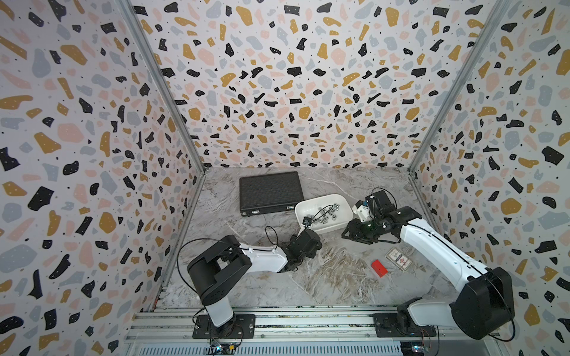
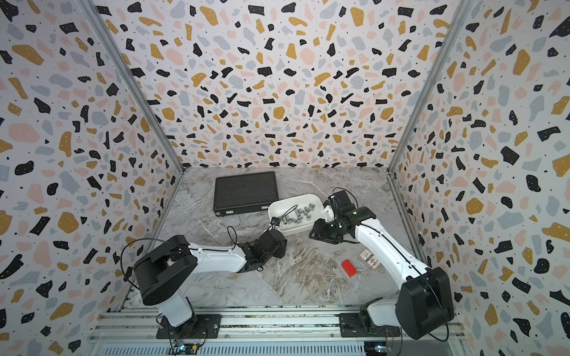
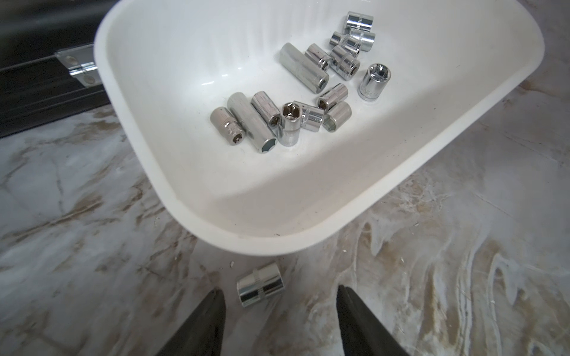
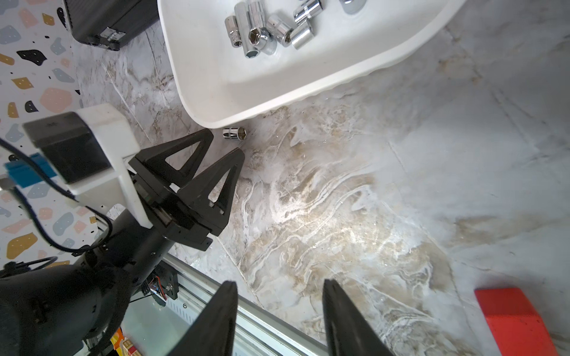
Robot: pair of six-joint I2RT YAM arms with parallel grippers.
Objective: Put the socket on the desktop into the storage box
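A white storage box (image 3: 433, 142) holds several chrome sockets. Outside it, a single chrome socket lies on the marble desktop just in front of the box's near-left corner, also visible in the right wrist view. My left gripper is open just on the near side of that socket, with nothing held between its fingers. My right gripper hangs above bare desktop to the right, in front of the box, its fingers apart with nothing between them.
A black case (image 1: 270, 192) lies at the back left. A red object (image 4: 510, 320) and a card box (image 1: 398, 258) lie at the front right. The desktop between the arms is mostly clear.
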